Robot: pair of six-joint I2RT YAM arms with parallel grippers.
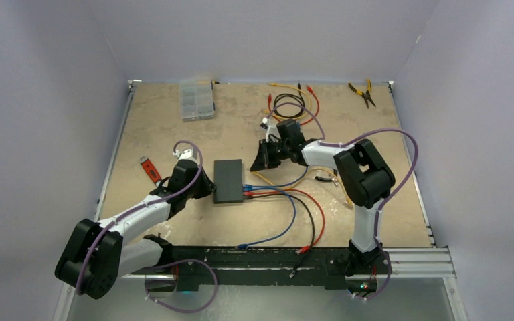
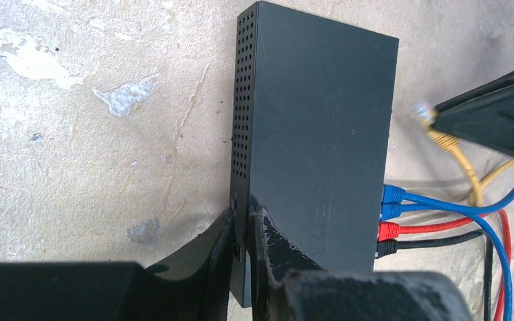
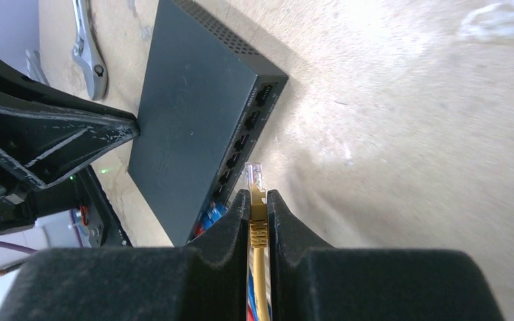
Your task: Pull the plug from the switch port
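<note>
The dark switch (image 1: 228, 181) lies flat mid-table, with blue, red and black plugs in its right-side ports; several ports above them show empty in the right wrist view. My right gripper is shut on a yellow cable's plug (image 3: 258, 231), its clear tip outside the switch, just off the port side. My left gripper is at the switch's left side edge, fingers close together against it; how far they are open is unclear.
A red-handled tool (image 1: 149, 169) lies left of the switch. A clear organiser box (image 1: 197, 100), coiled cables (image 1: 289, 105) and pliers (image 1: 365, 93) are at the back. Loose cables spread toward the front right.
</note>
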